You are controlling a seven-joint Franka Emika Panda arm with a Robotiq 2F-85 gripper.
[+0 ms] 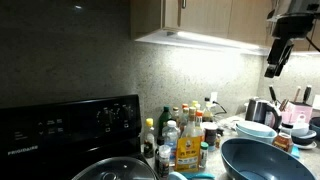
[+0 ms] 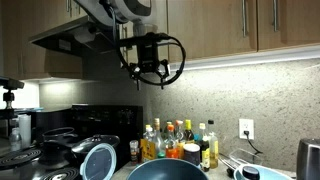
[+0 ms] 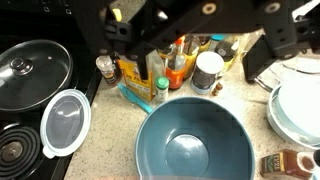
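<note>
High above the counter, my gripper (image 2: 149, 78) hangs pointing down from the arm, its fingers apart. In the wrist view the gripper frames a gap with bottles and jars visible beyond it, and nothing shows held. A large blue-grey pot (image 3: 193, 145) stands open below and looks empty inside. The same pot (image 1: 265, 160) is at the lower right in exterior view 1. In exterior view 1 the gripper (image 1: 272, 70) is well above the pot.
Several bottles and jars (image 2: 180, 140) crowd the counter by the wall. The black stove (image 1: 75, 128) carries a lidded pan (image 3: 32, 70). White bowls (image 3: 295, 105) and a kettle (image 1: 263, 112) stand right. Cabinets (image 2: 220, 35) hang above.
</note>
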